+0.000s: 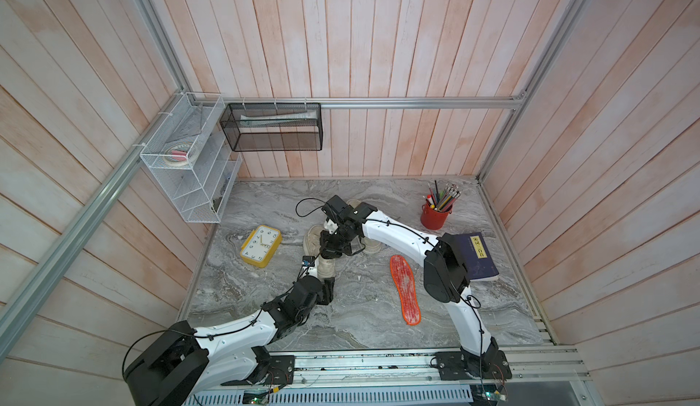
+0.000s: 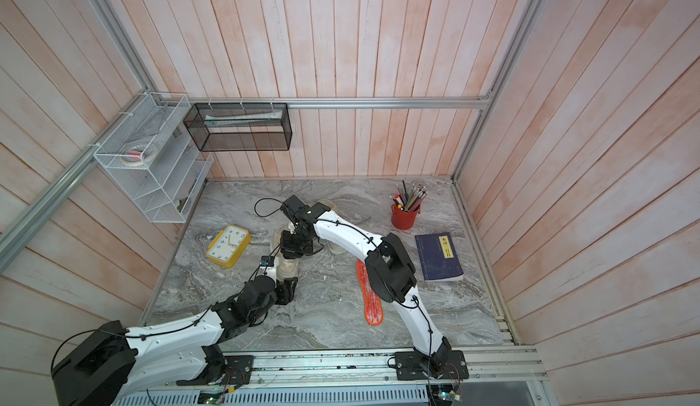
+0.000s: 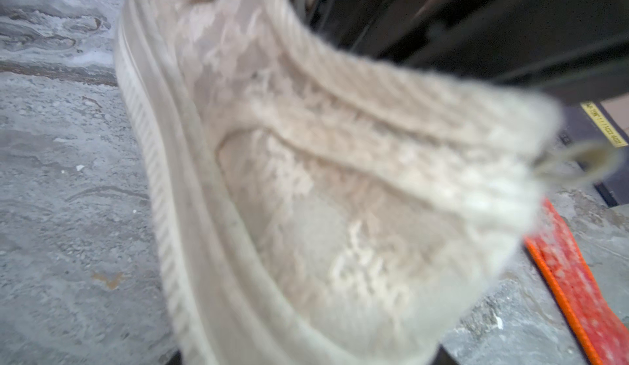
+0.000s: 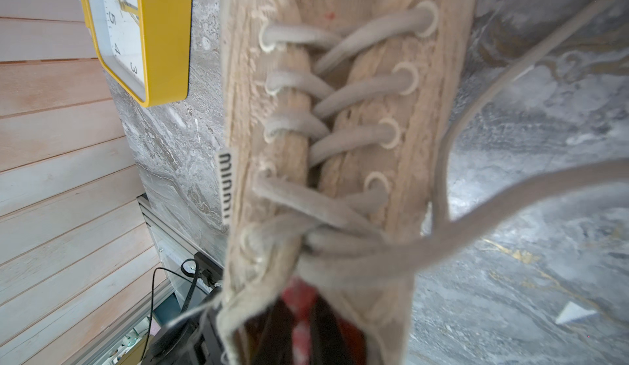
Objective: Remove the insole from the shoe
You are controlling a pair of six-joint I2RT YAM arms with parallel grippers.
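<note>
A beige laced shoe (image 3: 295,234) stands between my grippers in the middle of the table. My left gripper (image 1: 321,289) is at its near end, close against it; how far its fingers stand open is hidden behind the shoe in the left wrist view. My right gripper reaches into the shoe's opening from above, its fingers shut on a red insole (image 4: 300,296) inside. A separate red insole (image 1: 405,291) lies flat to the right. A second light shoe (image 2: 331,244) is partly hidden behind my right arm.
A yellow clock (image 1: 260,245) lies at the left, a red pen cup (image 1: 434,215) at the back right, a dark blue book (image 2: 438,256) at the right. Wire shelves (image 1: 182,158) hang on the left wall. The table front between insole and left arm is clear.
</note>
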